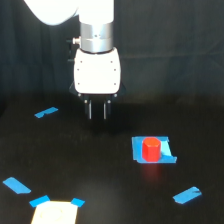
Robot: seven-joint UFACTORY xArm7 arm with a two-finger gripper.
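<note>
A small red block (151,149) stands on a blue taped patch (167,158) to the right of the dark table's middle. My gripper (98,116) hangs at the upper middle of the camera view, slightly left of centre, fingers pointing down, away from the block and above the table. A dark gap shows between its two narrow fingers, so it is open, and nothing is visible between them.
At the bottom left lies a pale, cream-coloured object (55,213) with blue tape at its corners. Strips of blue tape (187,195) mark other spots on the table. The middle of the black surface is clear.
</note>
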